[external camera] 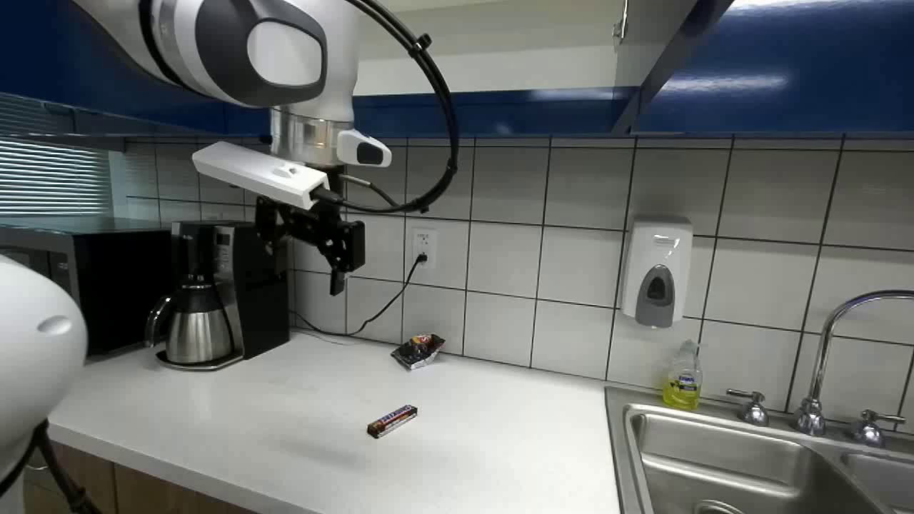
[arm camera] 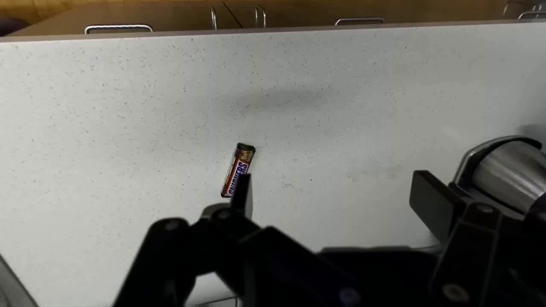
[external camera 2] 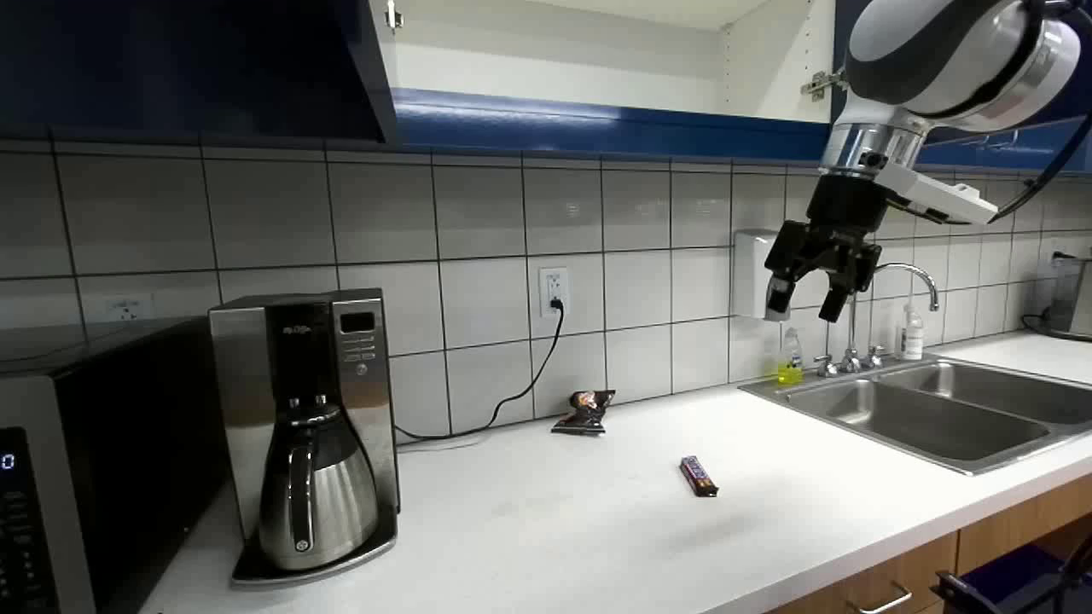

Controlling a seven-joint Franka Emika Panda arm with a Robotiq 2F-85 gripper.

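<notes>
A Snickers bar (external camera: 392, 421) in a brown wrapper lies flat on the white counter; exterior view 2 shows the same bar (external camera 2: 699, 477) to the right of a crumpled dark snack bag (external camera 2: 585, 413). That bag (external camera: 418, 351) rests near the tiled wall. High above the counter hangs my gripper (external camera 2: 805, 307), its fingers spread wide with nothing between them. In the wrist view the bar (arm camera: 239, 169) is beside the left finger (arm camera: 242, 197), which covers a little of its lower end; the gripper is well apart from it.
A coffee maker (external camera 2: 307, 430) with a steel carafe stands left, beside a microwave (external camera 2: 113, 450). The sink (external camera: 728, 454) is at the right, with a yellow soap bottle (external camera: 683, 377) behind it. An open cabinet (external camera 2: 573, 61) is overhead. Much of the counter (external camera 2: 573, 532) is bare.
</notes>
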